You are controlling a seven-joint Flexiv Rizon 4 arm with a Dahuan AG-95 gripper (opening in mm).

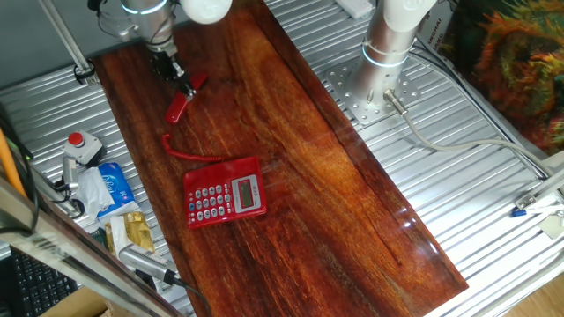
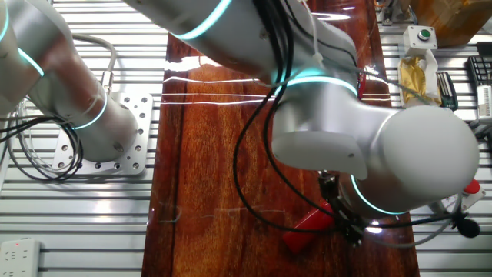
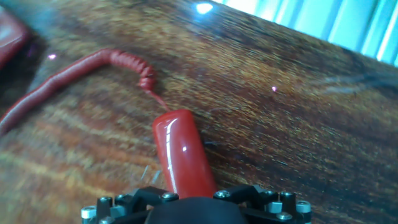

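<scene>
A red telephone handset (image 1: 179,106) lies on the dark wooden table, apart from its red phone base (image 1: 256,167) with keypad and small display. The coiled red cord (image 1: 189,157) curves between them. My gripper (image 1: 186,90) is low over the far end of the handset, its fingertips at or just above it. In the wrist view, the handset (image 3: 185,155) runs in below the gripper, between its two sides; the fingertips are hidden, so whether they press on it cannot be told. In exterior view 2, part of the handset (image 2: 306,232) shows beside the gripper (image 2: 344,209).
The wooden table (image 1: 326,238) is bare on its right and near parts. Beyond its left edge stand an emergency-stop box (image 1: 82,147) and a blue tissue pack (image 1: 115,188). A robot base (image 1: 374,84) stands off the right edge.
</scene>
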